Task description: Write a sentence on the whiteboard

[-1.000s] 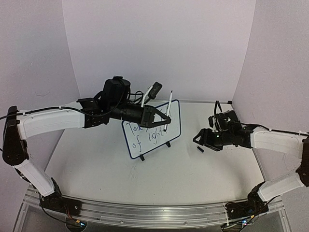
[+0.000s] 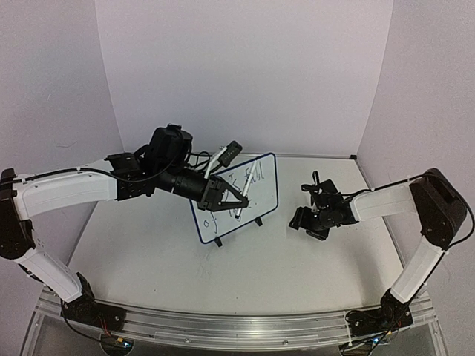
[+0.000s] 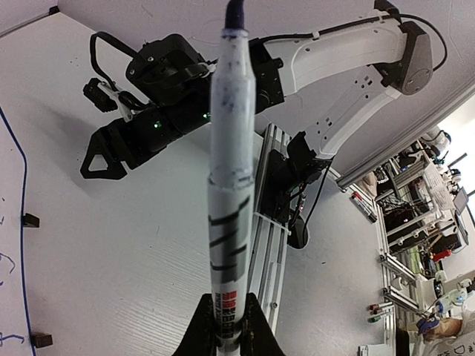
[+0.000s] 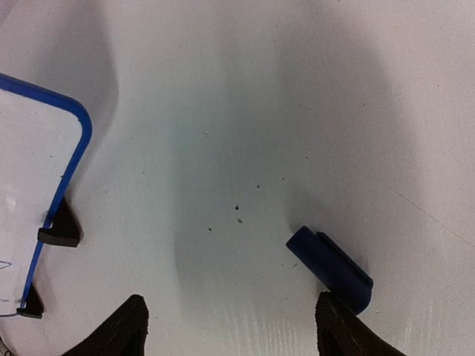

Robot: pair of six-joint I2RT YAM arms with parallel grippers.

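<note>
A whiteboard (image 2: 261, 199) with a blue rim stands tilted on small black feet, bearing handwriting that the left arm partly covers. My left gripper (image 2: 241, 201) is shut on a white marker (image 3: 232, 148), held in front of the board with its dark bare tip pointing up in the top view. A dark blue marker cap (image 4: 330, 268) lies on the table in the right wrist view. Above the table, right of the board, my right gripper is open with nothing between its fingers; the cap is near its right finger (image 4: 343, 330).
The board's right edge and black foot (image 4: 61, 226) stand left of the right gripper. Clear white table (image 2: 260, 278) lies in front of the board. Grey walls (image 2: 427, 111) close off the sides and back, and a metal rail (image 2: 237, 326) runs along the front.
The left gripper has drawn a little leftward and down in the top view with the marker. My right gripper has moved left and lower, now covering the cap in the top view.
</note>
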